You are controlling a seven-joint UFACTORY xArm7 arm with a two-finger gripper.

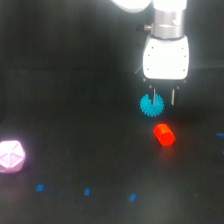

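A small red block (pixel 164 135) lies on the dark surface right of centre, its brighter end facing up and left. Above and behind it in the picture, my white gripper (pixel 163 99) points down with its thin fingers spread, and nothing shows held between them. A blue toothed, gear-like piece (pixel 151 107) sits by the left finger, which partly overlaps it. The red block is clear of both fingertips.
A pale pink faceted ball (pixel 11 156) rests at the left edge. Small blue marks dot the front of the dark surface, and another is at the right edge. The middle left is bare.
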